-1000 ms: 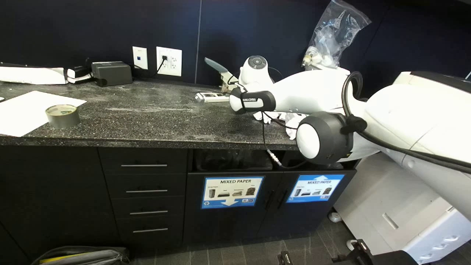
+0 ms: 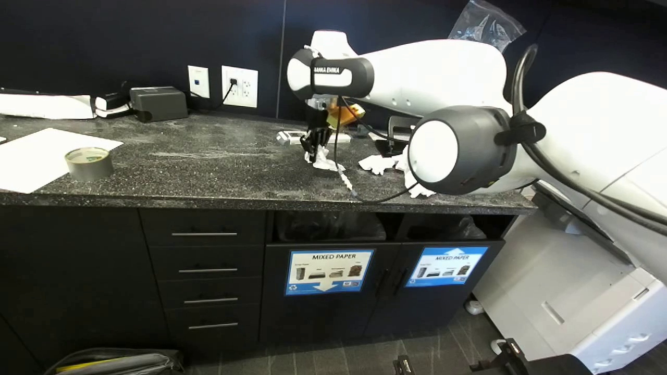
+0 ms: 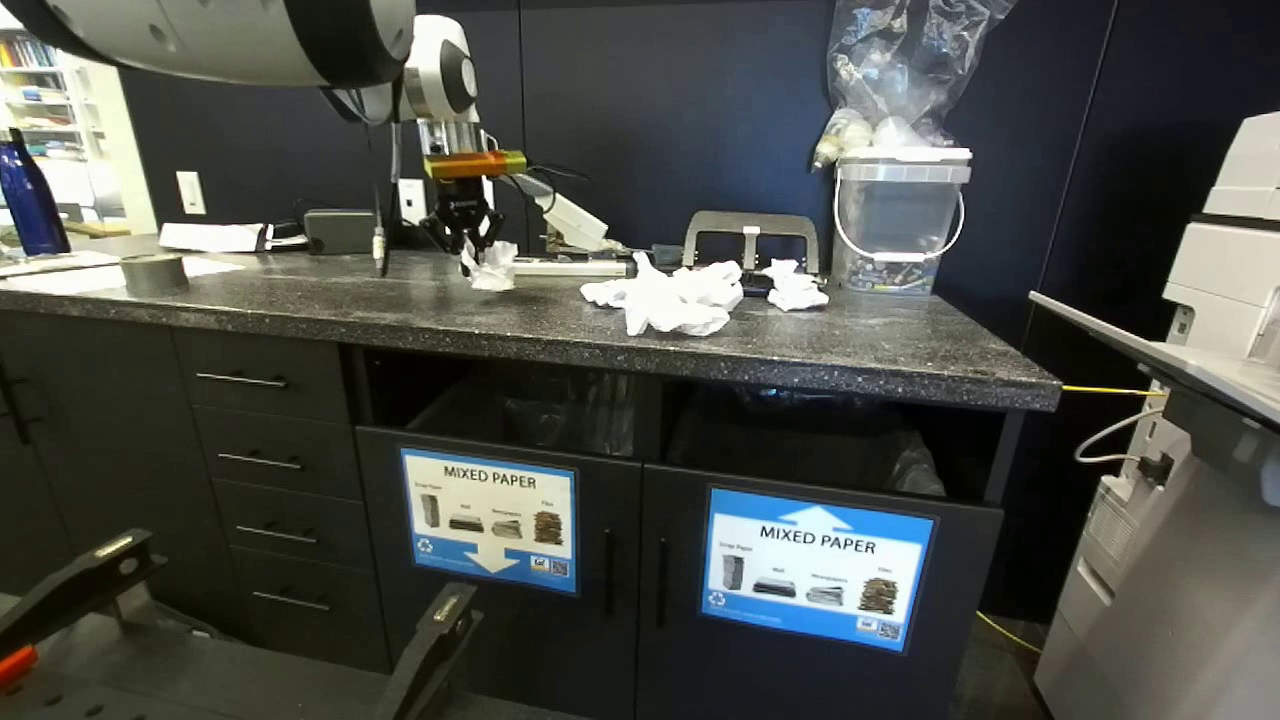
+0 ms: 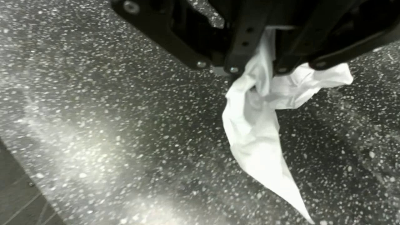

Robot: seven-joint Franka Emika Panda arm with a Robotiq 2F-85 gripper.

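Observation:
A crumpled white paper [image 4: 258, 138] is pinched in my gripper, which is shut on it; one tapered end hangs down and another part sticks out to the right. In exterior view 2 the gripper [image 3: 471, 250] points down just above the dark speckled counter [image 3: 396, 294], the paper [image 3: 493, 270] bunched at its fingertips. From these angles I cannot tell whether the paper touches the counter. More crumpled white papers [image 3: 678, 294] lie to the right of it, with a smaller one [image 3: 794, 286] beside them.
A grey tape roll [image 2: 89, 164] rests by a flat white sheet [image 2: 47, 153] at the left. Behind are a stapler [image 3: 576, 226], a hole punch [image 3: 753, 230] and a clear bucket [image 3: 894, 216]. Open bin slots [image 3: 504, 408] lie below the counter. The left middle of the counter is clear.
The arm has risen and moved left across the counter. My gripper, hidden behind the arm before, now shows left of the paper pile with white paper at its tips.

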